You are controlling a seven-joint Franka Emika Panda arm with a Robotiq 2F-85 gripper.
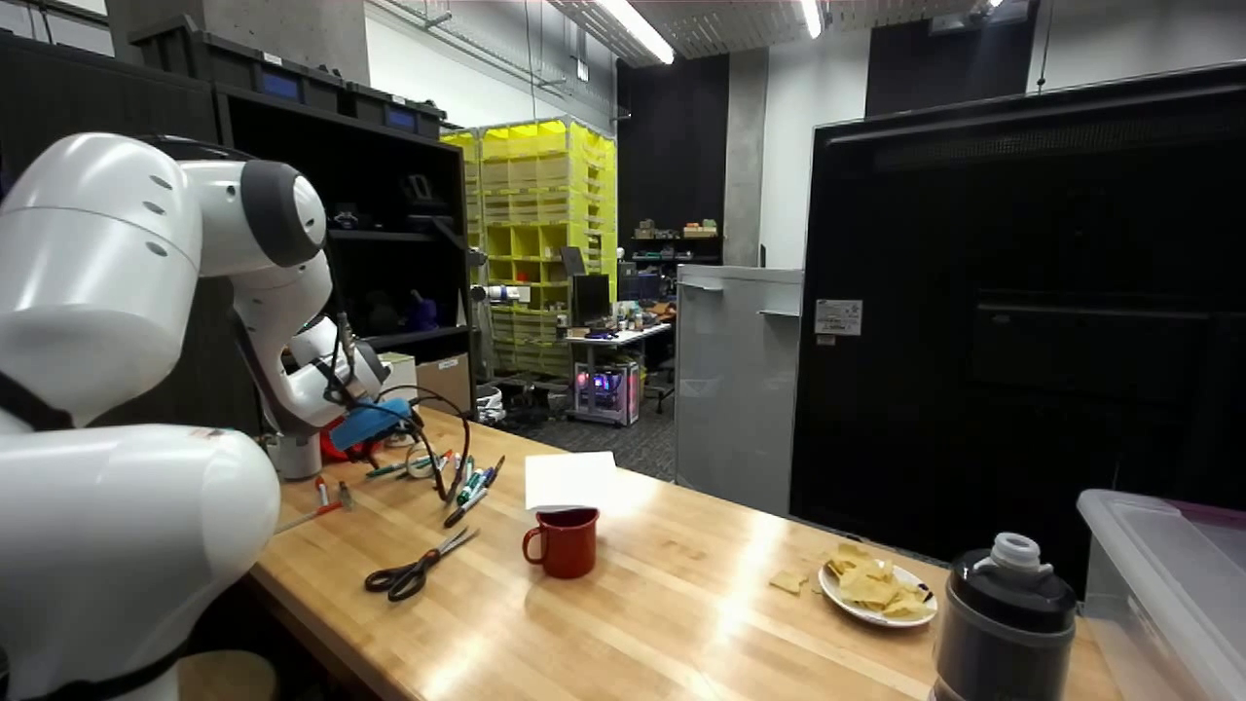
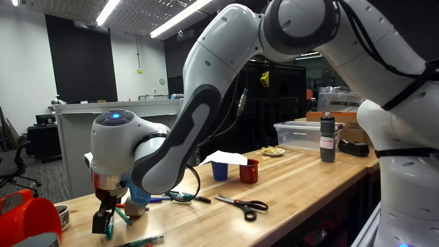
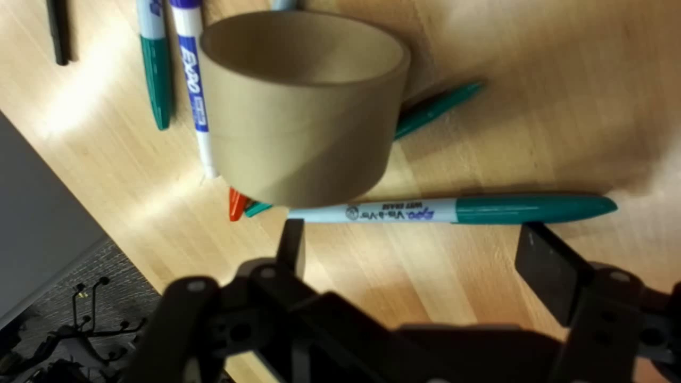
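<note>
My gripper stands open at the table's far end, with bare wood showing between its fingers. A white wet-erase marker with a green cap (image 3: 536, 209) lies crosswise just ahead of the fingertips in the wrist view. The right fingertip slightly overlaps its cap in that view; contact cannot be told. Behind the marker is a cardboard tape roll (image 3: 306, 134), with another green cap (image 3: 440, 109) sticking out beside it. A purple-labelled Expo marker (image 3: 191, 70) and a green-capped marker (image 3: 155, 70) lie to the left. In exterior view 2 the gripper (image 2: 103, 222) points down.
Scissors (image 1: 403, 579), a red mug (image 1: 568, 544) and a blue cup (image 2: 220, 171) under white paper (image 2: 225, 157) stand along the table. Near the gripper are a red container (image 2: 35, 220) and a grey mug (image 1: 299, 456). Chips on a plate (image 1: 831, 592) and a bottle (image 1: 1005, 637) sit farther off.
</note>
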